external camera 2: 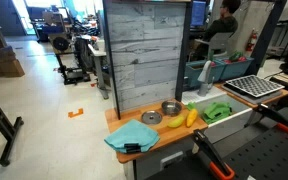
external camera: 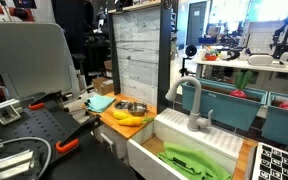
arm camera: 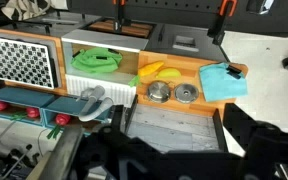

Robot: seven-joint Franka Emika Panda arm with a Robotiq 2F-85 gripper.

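Observation:
High over a toy kitchen counter, my gripper stands open, its dark fingers spread along the bottom of the wrist view. Nothing shows between them. Below lie a silver bowl [arm camera: 158, 92] and a shallow round metal dish [arm camera: 187, 94], side by side on the wooden counter. Two yellow food-like pieces [arm camera: 168, 73] rest close to the bowl. A folded light blue cloth [arm camera: 222, 83] covers the counter's end, with a small black object [external camera 2: 133, 148] on it. Inside the white sink [external camera: 142, 158] is a crumpled green cloth [external camera: 193, 162]. Neither exterior view clearly shows the gripper.
The grey faucet [external camera: 193, 104] rises behind the sink. A white wooden panel [external camera 2: 149, 66] stands behind the counter. Beyond the sink are a white rack with dark holes [external camera 2: 252, 88] and blue-grey bins [external camera: 224, 103] with red items. Black rails [external camera 2: 212, 157] run along the front.

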